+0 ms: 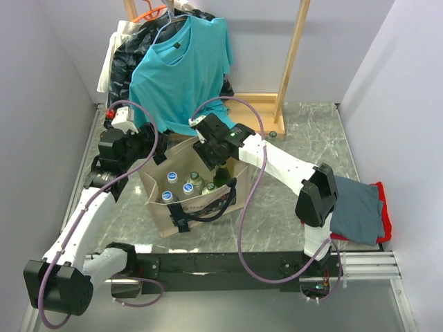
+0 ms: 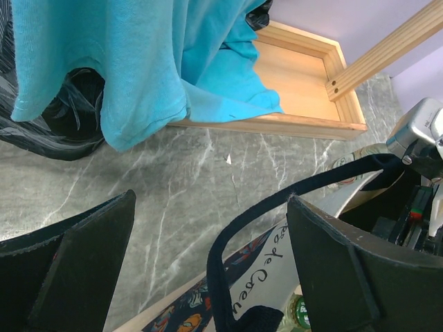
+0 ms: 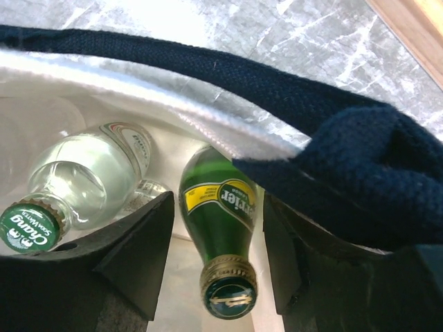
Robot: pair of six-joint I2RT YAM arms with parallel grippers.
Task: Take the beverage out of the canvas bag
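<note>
A beige canvas bag (image 1: 163, 214) with dark straps holds several bottles, some blue-capped (image 1: 171, 178). In the right wrist view a green Perrier bottle (image 3: 218, 214) lies between the open fingers of my right gripper, cap toward them; a clear Chang bottle (image 3: 90, 173) is left of it. The right gripper reaches down into the bag's right side in the top view. My left gripper is apart above the bag's left corner, with its fingers spread and bag fabric below.
A teal shirt (image 1: 180, 76) hangs on a wooden rack (image 1: 293, 48) at the back. Folded grey and red cloths (image 1: 356, 211) lie at the right. A bottle (image 1: 272, 136) stands near the rack's base. Bare marble surface surrounds the bag.
</note>
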